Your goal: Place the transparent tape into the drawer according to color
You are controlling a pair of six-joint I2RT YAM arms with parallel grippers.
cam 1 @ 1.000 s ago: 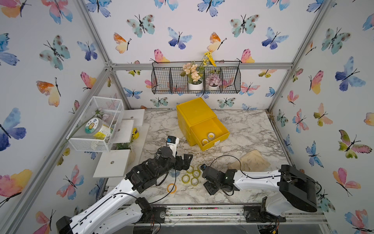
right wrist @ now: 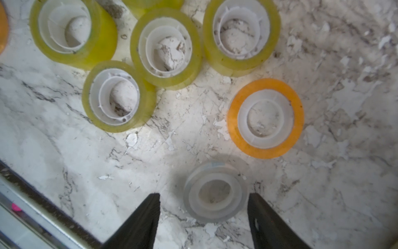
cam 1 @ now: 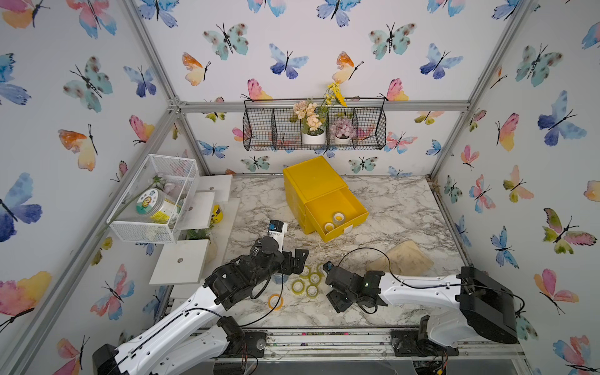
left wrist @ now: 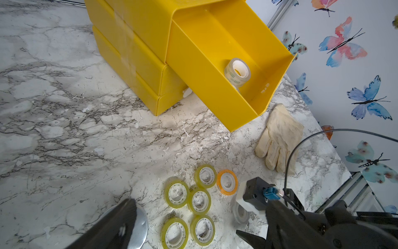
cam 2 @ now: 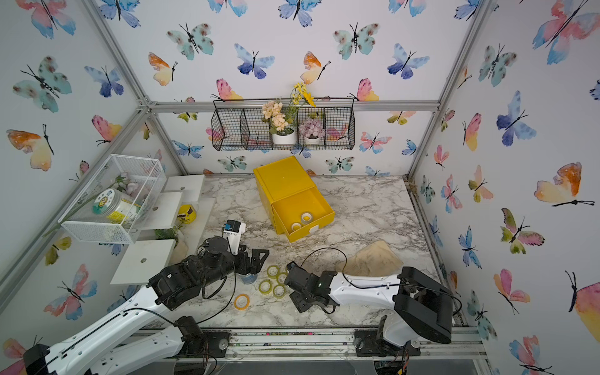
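Observation:
The yellow drawer unit (cam 1: 312, 176) has a drawer (left wrist: 223, 105) pulled out, holding white tape rolls (cam 1: 338, 217). Yellow-green tape rolls (right wrist: 165, 74) and orange-rimmed rolls (right wrist: 265, 149) lie on the table. My right gripper is open, its fingers either side of a clear roll (right wrist: 199, 178) in the right wrist view. My left gripper (cam 1: 295, 256) hangs over the table left of the rolls, open, with blurred fingers in the left wrist view.
A cloth glove (left wrist: 282, 132) lies at the right of the table. White steps (cam 1: 178, 262) and a wire basket (cam 1: 125, 231) stand at the left. The table behind the rolls holds the yellow drawer unit.
My right arm has shifted slightly to the right in the top left view. The left arm and the drawer look unchanged.

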